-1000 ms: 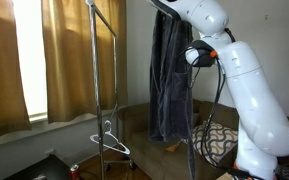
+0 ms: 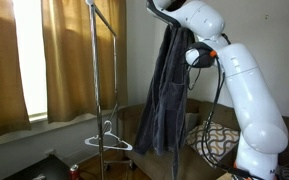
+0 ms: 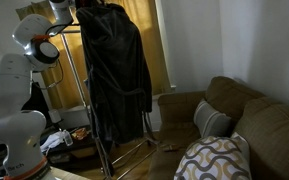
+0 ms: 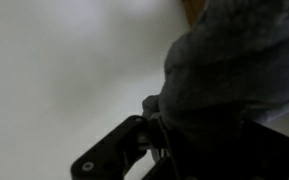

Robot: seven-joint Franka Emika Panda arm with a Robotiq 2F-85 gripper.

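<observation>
A dark grey robe-like garment (image 2: 167,95) hangs full length from high up, beside the metal clothes rack (image 2: 97,80). In the second exterior view the same garment (image 3: 116,70) covers part of the rack's frame (image 3: 81,85). My gripper is shut on the dark cloth (image 4: 219,75), which bunches over the fingers in the wrist view and hides their tips. Both exterior views cut off or cover the gripper at the top. A white hanger (image 2: 108,137) hangs low at the rack.
Behind the garment stands a brown sofa (image 3: 179,115) with patterned cushions (image 3: 214,160). Yellow-brown curtains (image 2: 69,60) flank the window. A red can (image 2: 74,172) sits near the rack's foot.
The garment's lower part has swung left toward the rack, and its hem hangs differently. The arm's upper end has shifted slightly; the hanger has turned.
</observation>
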